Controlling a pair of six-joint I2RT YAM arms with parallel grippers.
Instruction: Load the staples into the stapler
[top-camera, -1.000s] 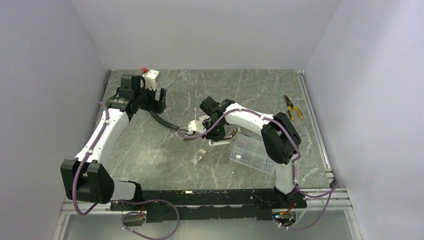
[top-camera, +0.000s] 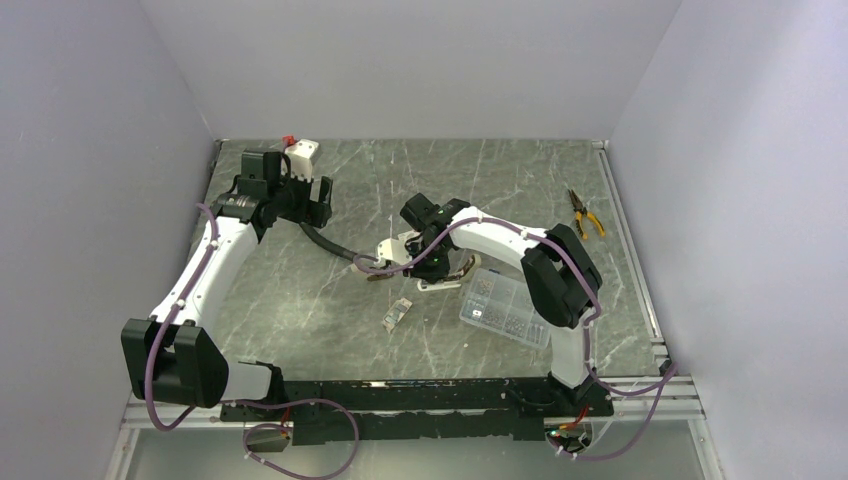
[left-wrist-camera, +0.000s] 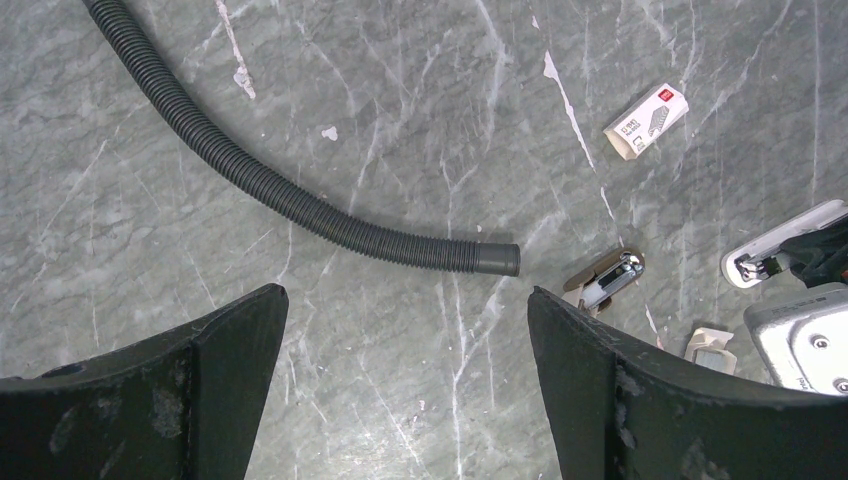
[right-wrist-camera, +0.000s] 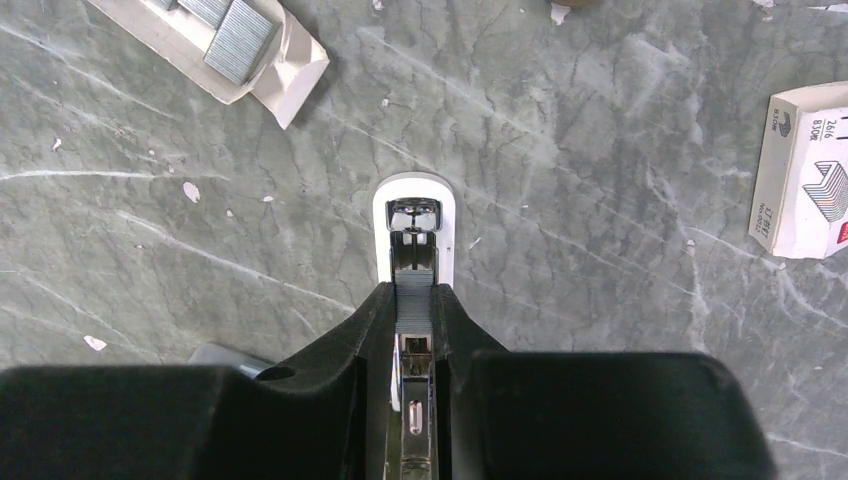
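Observation:
The stapler lies opened out on the table, its white base (right-wrist-camera: 447, 215) and metal staple channel (right-wrist-camera: 415, 250) showing in the right wrist view. A grey strip of staples (right-wrist-camera: 414, 305) sits at the channel, between the fingertips of my right gripper, which is shut on it. Whether the strip is fully seated cannot be told, as the fingers hide its sides. Apart from all this, my left gripper stands open over the table at the left, nothing between its fingers.
An open carton with staple strips (right-wrist-camera: 285, 75) and a white staple box (right-wrist-camera: 805, 180) flank the stapler. A dark ribbed hose (left-wrist-camera: 340, 228) and a brown-and-metal piece (left-wrist-camera: 605, 280) lie to the left. Rightward are a clear compartment box (top-camera: 510, 310) and pliers (top-camera: 583, 213).

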